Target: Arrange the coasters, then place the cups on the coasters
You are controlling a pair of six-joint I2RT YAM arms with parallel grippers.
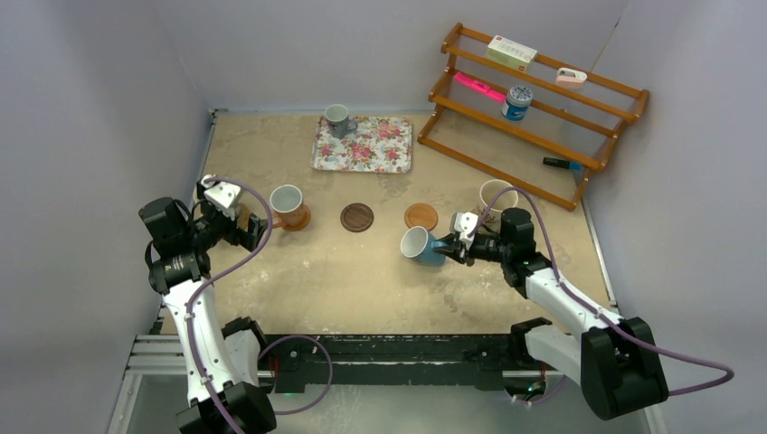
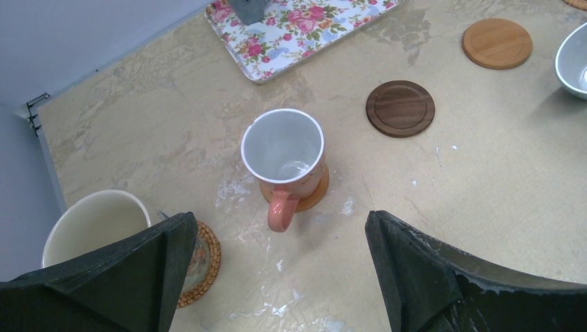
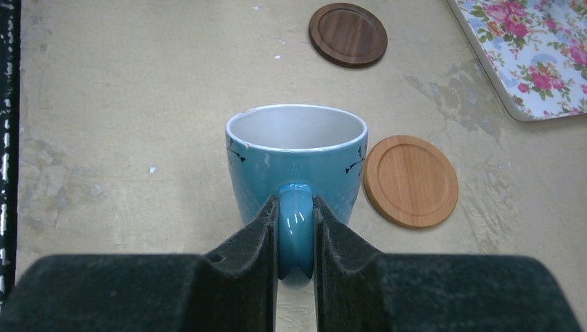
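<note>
The blue cup [image 1: 430, 251] is held by its handle, my right gripper shut on that handle. In the top view the cup leans, its white mouth turned left, just in front of the light wooden coaster [image 1: 421, 215]. That coaster [image 3: 410, 181] lies bare to the right of the cup in the right wrist view. Whether the cup's base touches the table is hard to tell. To the left of it lies a bare dark wooden coaster [image 1: 356, 217]. My left gripper stands open at the left, its fingers apart and empty, facing a pink cup [image 2: 285, 155].
The pink cup sits on its own coaster. A cream cup [image 2: 97, 221] stands beside the left fingers. Another cream cup [image 1: 497, 194] stands behind the right gripper. A floral tray [image 1: 380, 149] with a grey cup and a wooden rack [image 1: 506, 127] are at the back. Front middle is clear.
</note>
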